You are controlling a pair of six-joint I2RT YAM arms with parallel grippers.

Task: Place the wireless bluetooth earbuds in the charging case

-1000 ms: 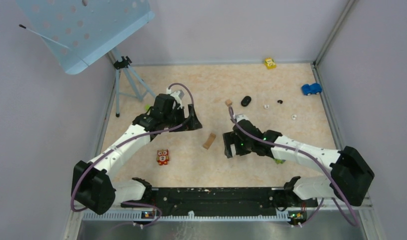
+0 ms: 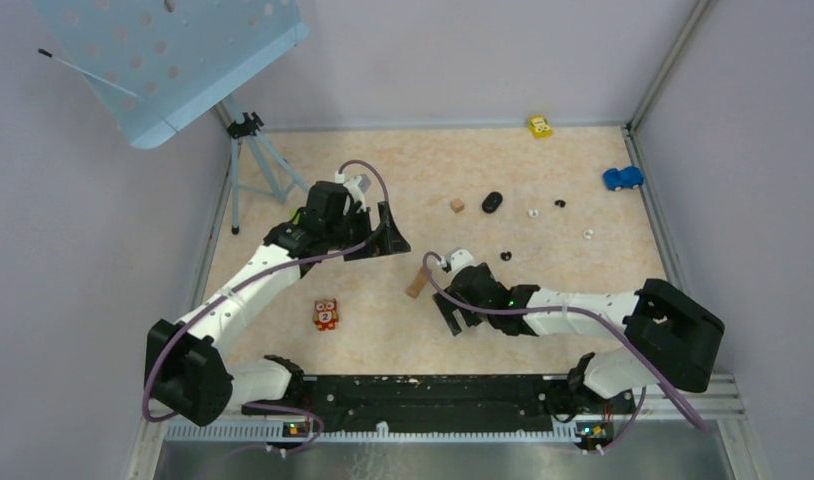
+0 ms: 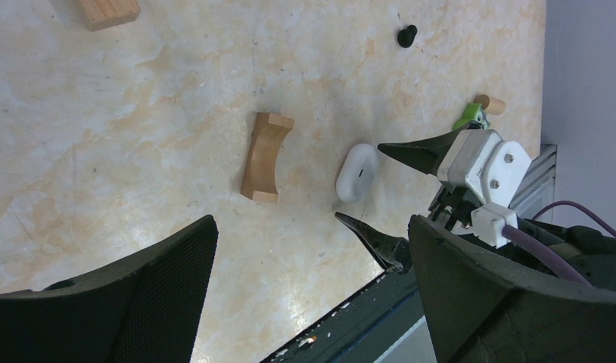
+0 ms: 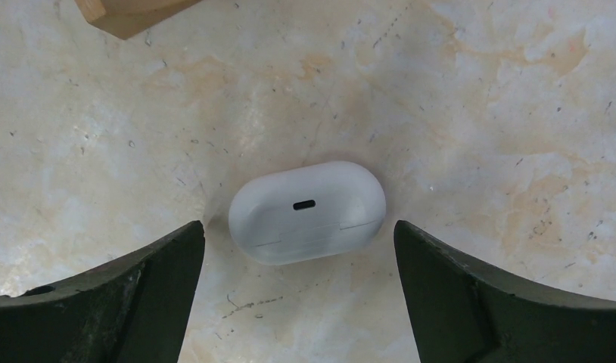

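A white charging case [image 4: 307,213], rounded and with a small dark slot on top, lies on the table in the right wrist view. My right gripper is open above it, one finger towards each end, both apart from it. The left wrist view shows the same case [image 3: 357,168] between those fingertips; from the top the arm hides it. White earbuds [image 2: 533,213] [image 2: 588,234] and black earbuds [image 2: 560,203] [image 2: 506,256] are scattered on the right half. A black oval case [image 2: 492,202] lies farther back. My left gripper [image 2: 377,254] hangs open and empty, left of centre.
A curved wooden block [image 3: 264,157] lies between the two grippers, near the white case. Farther back is a small wooden cube [image 2: 457,205]. An owl toy [image 2: 326,314] sits front left; a yellow toy [image 2: 540,126] and a blue toy car [image 2: 624,178] stand at the back right.
The right arm has swung left and forward, its gripper tilting downward. My left gripper has shifted only slightly to the right. Objects on the table look unmoved.
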